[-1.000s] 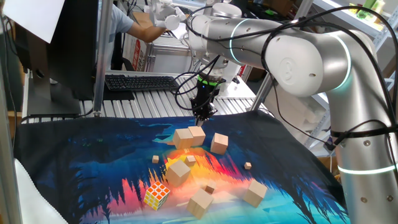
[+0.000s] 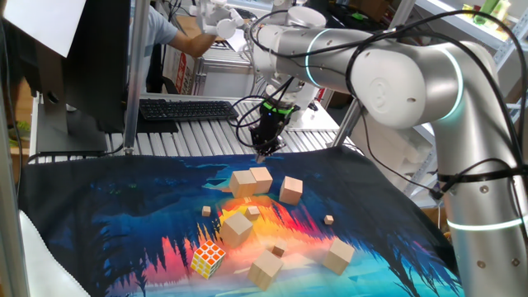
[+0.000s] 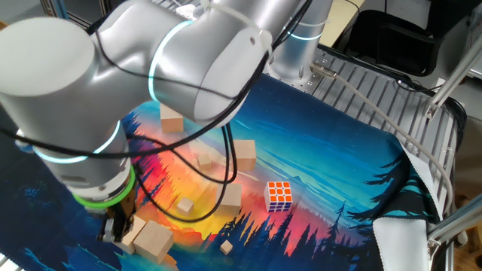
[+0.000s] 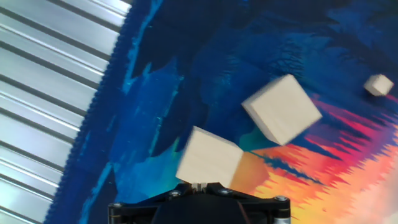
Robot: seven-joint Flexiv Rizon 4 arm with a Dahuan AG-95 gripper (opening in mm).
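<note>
Several large plain wooden cubes lie on a colourful printed cloth: two close together at the back, a left one (image 2: 242, 184) and a right one (image 2: 261, 178), another (image 2: 290, 190) to their right, and more towards the front. My gripper (image 2: 260, 157) hangs just behind the back pair, fingers pointing down. In the wrist view the gripper looks shut, with nothing visible between its fingertips. One wooden cube (image 4: 210, 157) appears right beyond the tips and partly behind them; a second cube (image 4: 283, 110) lies farther right. Contact with the nearer cube cannot be made out.
A Rubik's cube (image 2: 208, 259) sits at the front left. Small wooden cubes are scattered about, among them one at the left (image 2: 206, 211) and one at the right (image 2: 328, 219). Behind the cloth are a slatted metal table (image 2: 190, 142) and a keyboard (image 2: 188, 110). The cloth's front right has a large wooden cube on it.
My gripper has shifted slightly up and to the left in exterior view 1, its tips now a little farther from the back pair. The cubes have not moved.
</note>
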